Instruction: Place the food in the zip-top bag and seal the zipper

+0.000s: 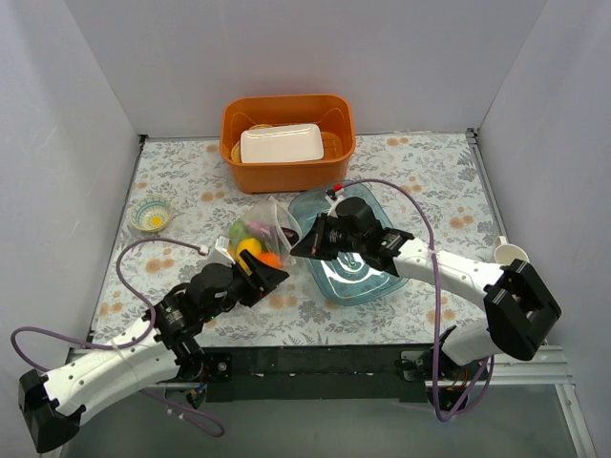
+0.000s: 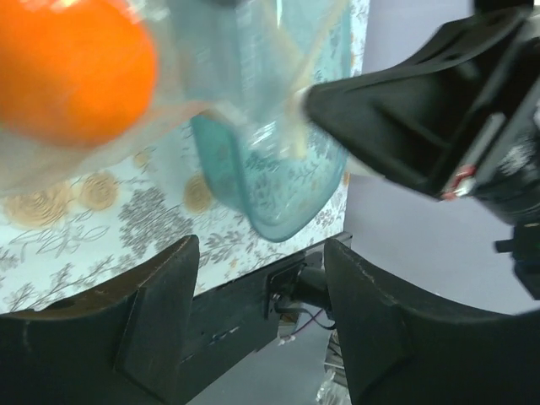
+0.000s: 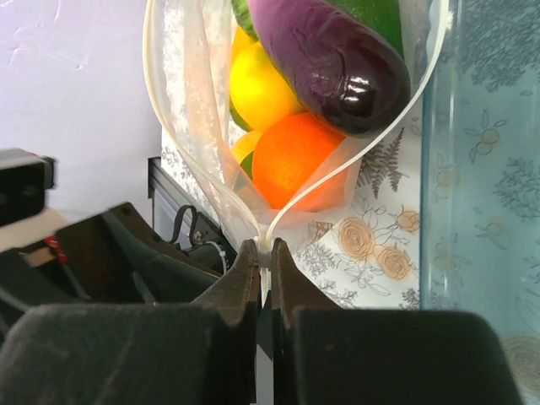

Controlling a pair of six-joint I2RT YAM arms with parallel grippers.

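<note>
A clear zip top bag (image 1: 275, 212) lies with its mouth open toward the right. Inside show a purple eggplant (image 3: 337, 67), an orange fruit (image 3: 295, 160), a yellow fruit (image 3: 260, 84) and a green item (image 3: 384, 18). My right gripper is shut on one corner of the bag's mouth, where the two rim strips come together. My left gripper stands open on the near side of the bag, close to the orange fruit, with nothing between its fingers. From above, the black grippers partly cover the bag's near and right edges.
A teal translucent tray (image 1: 358, 284) lies under and beside my right gripper. At the back stands an orange bin (image 1: 291, 178) with a white container (image 1: 282, 143). A small patterned bowl (image 1: 151, 215) sits at left, a white mug (image 1: 509, 251) at far right.
</note>
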